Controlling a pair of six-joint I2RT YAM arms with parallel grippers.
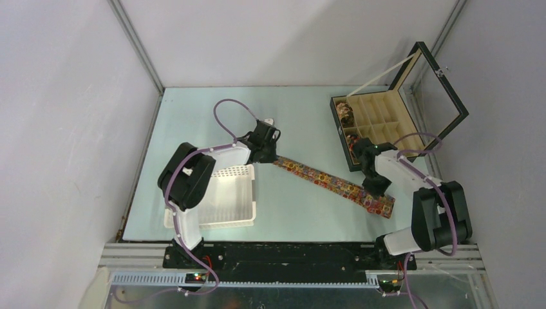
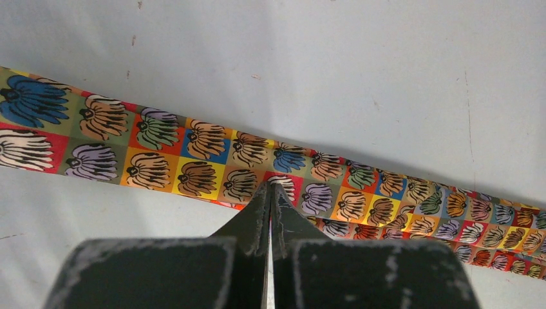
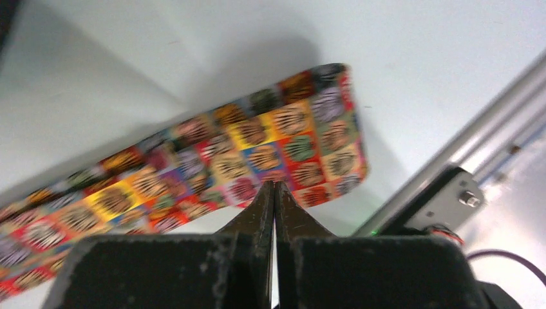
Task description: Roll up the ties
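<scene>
A colourful patterned tie stretches diagonally across the table, its wide end flat at the right and its far end under the left arm. In the left wrist view the tie lies in overlapping layers towards the right. My left gripper is shut with its tips over the tie; nothing shows between them. My right gripper is shut, its tips at the near edge of the wide end of the tie, nothing visible between them. Whether either one touches the cloth is unclear.
An open compartment box stands at the back right, with two rolled ties in its left compartments. An empty white basket sits at the front left, partly beneath the left arm. Table around the tie's middle is clear.
</scene>
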